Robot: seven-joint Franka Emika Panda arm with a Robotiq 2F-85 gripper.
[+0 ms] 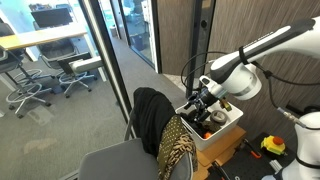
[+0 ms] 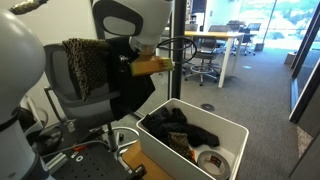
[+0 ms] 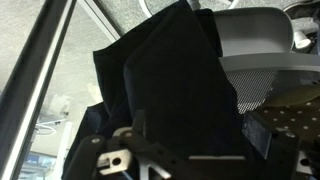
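Note:
My gripper (image 1: pixel 203 98) hangs near the black cloth on the grey chair, beside the white box, with its fingers apart. In the wrist view the gripper is open, and a black cloth (image 3: pixel 175 75) fills the background beyond its fingers. That black cloth (image 1: pixel 152 112) drapes over the back of a grey chair (image 1: pixel 120 160). Beside it hangs a brown patterned cloth (image 1: pixel 174 147). The white box (image 2: pixel 232 135) holds dark cloth (image 2: pixel 180 127) and a roll of tape (image 2: pixel 212 161). Exterior view 2 does not show the fingertips clearly.
A metal post (image 1: pixel 106 50) rises beyond the chair. A red and yellow button (image 1: pixel 273 144) sits on the dark surface near the robot's base. Farther back are office chairs (image 1: pixel 73 65) and a wooden table (image 1: pixel 40 36), with open floor between.

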